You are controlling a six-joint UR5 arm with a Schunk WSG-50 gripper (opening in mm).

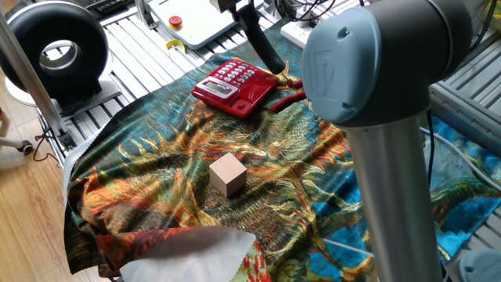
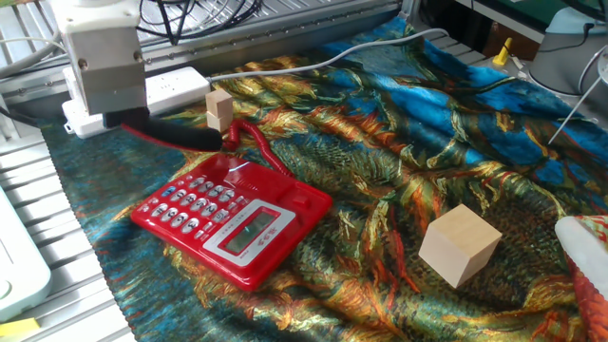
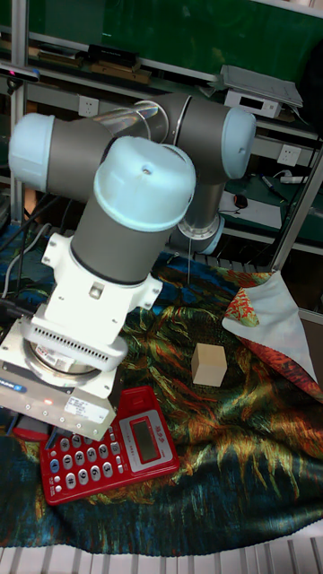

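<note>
A red telephone base (image 2: pixel 228 223), with silver keys and a small display, lies on the patterned cloth (image 1: pixel 156 164). Its cradle area is bare. Just behind it hangs a dark, curved handset (image 2: pixel 176 133) with a red edge; in exterior view 1 the handset (image 1: pixel 262 47) slants down above the base's far edge. My gripper (image 2: pixel 119 118) has hold of one end of it, though the fingers themselves are mostly hidden. A coiled red cord (image 2: pixel 261 147) runs near the handset's free end. In exterior view 3 the gripper body covers most of the handset.
A wooden cube (image 1: pixel 228 174) sits alone mid-cloth. Small wooden blocks (image 2: pixel 219 110) stand by a white power strip (image 2: pixel 176 90) at the back. A folded cloth corner (image 3: pixel 277 320) shows its white underside. The cloth around the cube is clear.
</note>
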